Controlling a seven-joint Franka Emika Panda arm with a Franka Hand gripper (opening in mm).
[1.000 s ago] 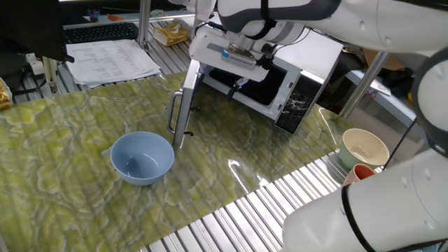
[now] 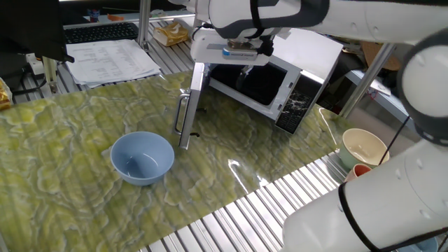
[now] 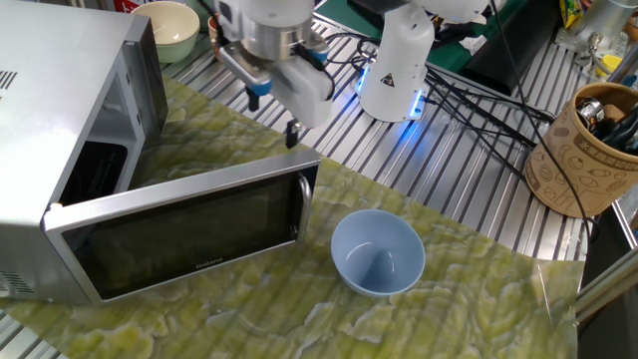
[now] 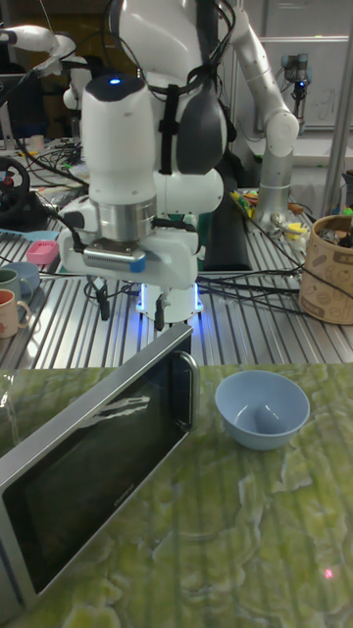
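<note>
The white microwave (image 3: 60, 50) has its door (image 3: 179, 234) swung wide open, with the handle (image 3: 305, 204) on its free edge. My gripper (image 3: 273, 117) hangs over the table on the inner side of the door, near its free end. Its two fingers stand well apart, with nothing visible between them in exterior view 3 (image 4: 131, 305). In exterior view 1 one finger (image 2: 244, 73) shows before the oven's dark opening; the other is not clear. Whether the gripper touches the door, I cannot tell. A light-blue bowl (image 2: 142, 159), seemingly empty, rests upright on the green marbled mat (image 2: 63, 182).
A cream-and-green bowl (image 2: 364, 147) and an orange cup (image 2: 358, 170) stand near the arm's base. A patterned bucket of tools (image 3: 573, 165) is at the table's far side. Papers (image 2: 112, 61) lie behind the mat. Around the blue bowl the mat is clear.
The door's free edge has shifted slightly right in exterior view 1, towards the oven front. My gripper has levelled and moved a little up and right. The blue bowl has stayed put.
</note>
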